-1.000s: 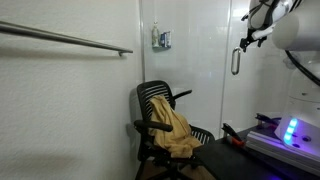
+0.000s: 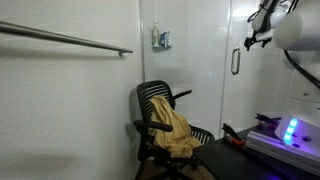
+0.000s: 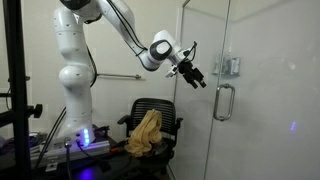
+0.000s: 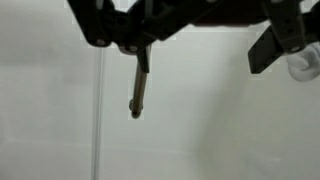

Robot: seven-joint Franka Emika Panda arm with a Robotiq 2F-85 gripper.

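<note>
A metal door handle (image 3: 224, 102) stands upright on the glass door panel (image 3: 270, 110); exterior view 1 shows the same handle (image 2: 236, 61) at the right. My gripper (image 3: 197, 81) hangs in the air at upper left of the handle in exterior view 2, apart from it in that picture. In the wrist view the gripper is open, its fingers spread wide with nothing between them. Part of the handle (image 4: 138, 93) shows just below the left finger; its upper end is hidden, and whether they touch I cannot tell.
A black office chair (image 2: 150, 108) with a tan cloth (image 2: 172, 127) on it stands below, by the wall. Bottles (image 2: 160, 39) sit on a small wall shelf. A long metal rail (image 2: 70, 39) runs along the left wall. The area in front of the glass panel looks clear.
My gripper has shifted slightly near the handle at upper right, a little rightward compared with about a second ago. The handle, chair and cloth look unmoved.
</note>
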